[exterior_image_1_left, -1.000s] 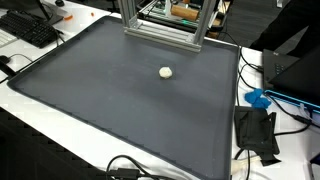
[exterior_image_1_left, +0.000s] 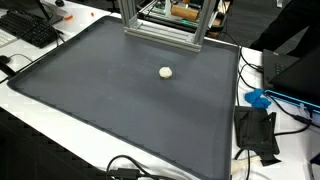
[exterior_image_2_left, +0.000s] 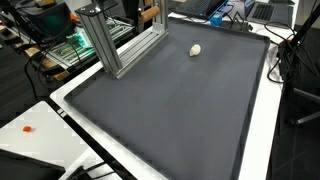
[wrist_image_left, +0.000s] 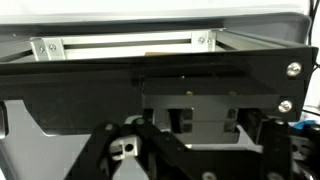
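Note:
In the wrist view, a long black panel (wrist_image_left: 90, 82) spans the picture, with a metal-framed opening behind it. A black block (wrist_image_left: 205, 96) stands out from the panel's middle, and my gripper is right up against it. The dark fingers blend with the block, so it is unclear whether anything is between them. A small cream-coloured round object lies alone on the grey mat, seen as a pale object (exterior_image_1_left: 165, 72) in exterior view 1 and again as a pale piece (exterior_image_2_left: 194, 50) in exterior view 2.
A silver metal frame (exterior_image_1_left: 165, 38) stands at the mat's far edge, with an orange-brown piece (exterior_image_1_left: 184, 12) inside it. Most of the grey mat (exterior_image_1_left: 120, 100) is clear. A blue item (exterior_image_1_left: 258, 98), a black pouch (exterior_image_1_left: 255, 130) and cables lie on the right side.

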